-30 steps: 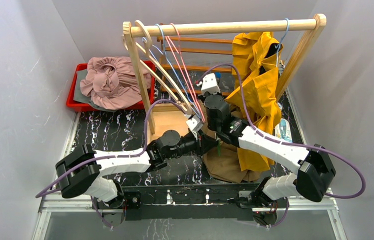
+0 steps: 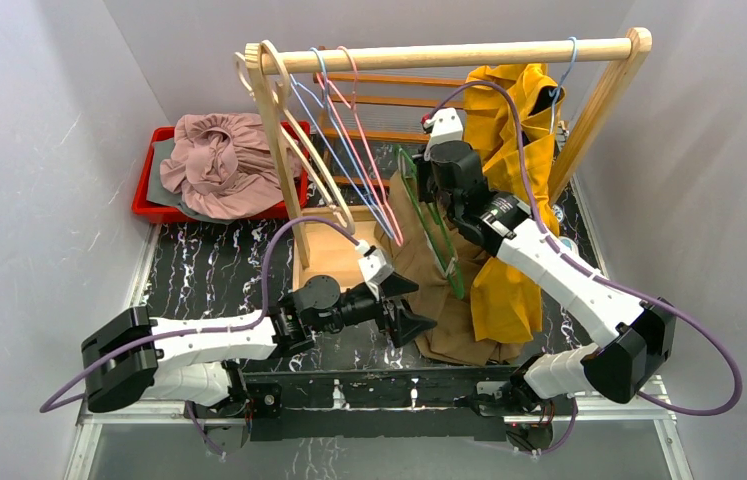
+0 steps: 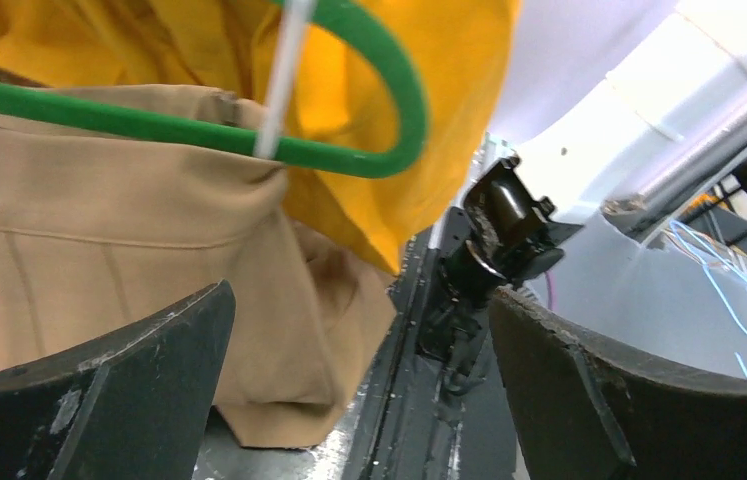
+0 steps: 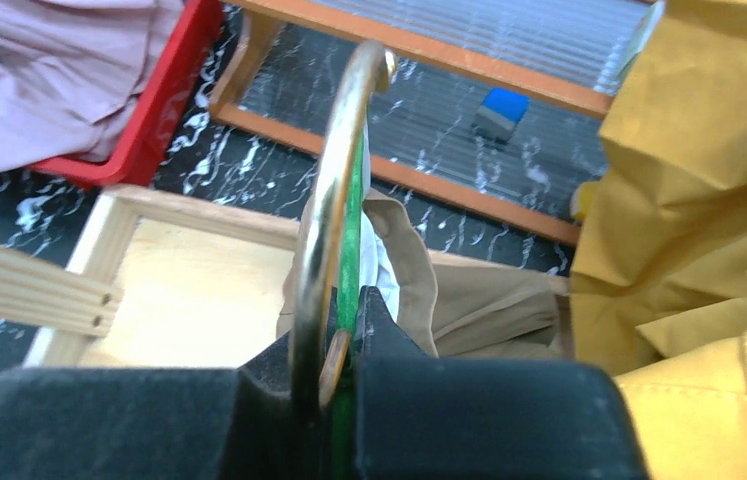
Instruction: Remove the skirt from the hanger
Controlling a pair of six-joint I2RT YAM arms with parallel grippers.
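Note:
The khaki skirt (image 2: 449, 325) hangs low beneath a green hanger (image 2: 434, 235), piled toward the table; in the left wrist view its waistband (image 3: 119, 190) lies just under the hanger's end (image 3: 389, 150), by a pale clip bar. My right gripper (image 2: 429, 165) is shut on the green hanger near its metal hook (image 4: 329, 220), lifted up by the rail. My left gripper (image 2: 404, 305) is open below and left of the hanger, nothing between its fingers.
A yellow garment (image 2: 504, 130) hangs at right. Empty hangers (image 2: 354, 150) hang from the wooden rail (image 2: 429, 57). A red basket (image 2: 144, 190) of clothes sits at back left, a wooden box (image 2: 329, 250) beneath the rack.
My right gripper has moved up and back, raising the green hanger into clearer view. My left gripper has moved toward the front and now stands apart from it.

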